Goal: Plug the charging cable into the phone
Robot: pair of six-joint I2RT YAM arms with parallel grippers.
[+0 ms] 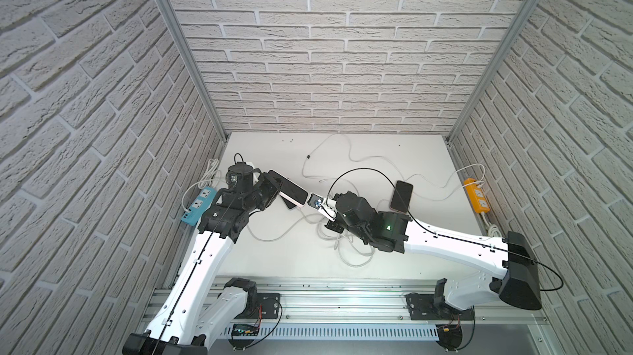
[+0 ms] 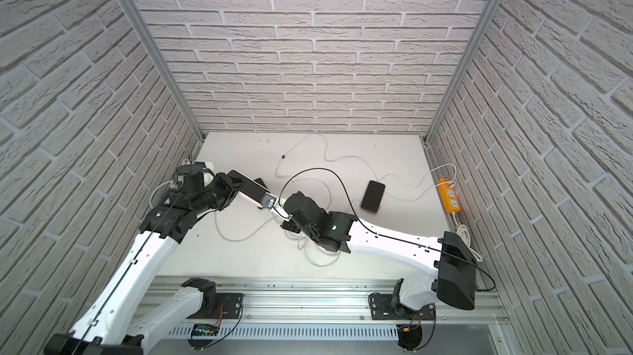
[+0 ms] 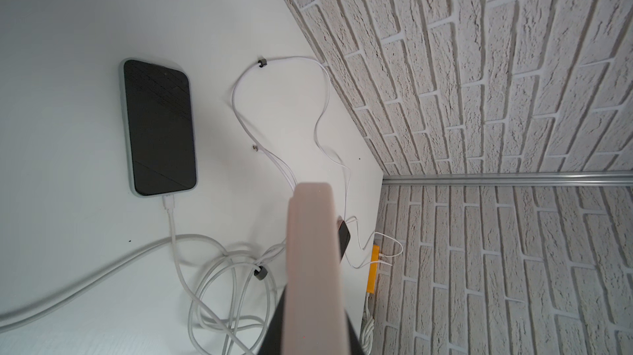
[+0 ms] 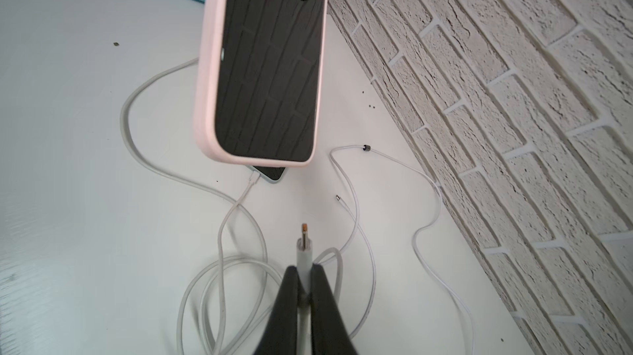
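My left gripper [image 1: 270, 183] holds a pink-cased phone in the air by one end; in the left wrist view its pink edge [image 3: 311, 256] is close up. My right gripper is shut on a white charging cable plug [image 4: 304, 243], metal tip forward, just below and apart from the phone's free end. Another phone [image 3: 160, 127] lies on the table with a cable at its lower edge.
A black phone [image 2: 372, 196] lies at the right. An orange power strip [image 1: 476, 195] stands at the right wall, a blue one [image 1: 197, 206] at the left. Cables [image 3: 211, 276] loop across the middle of the table.
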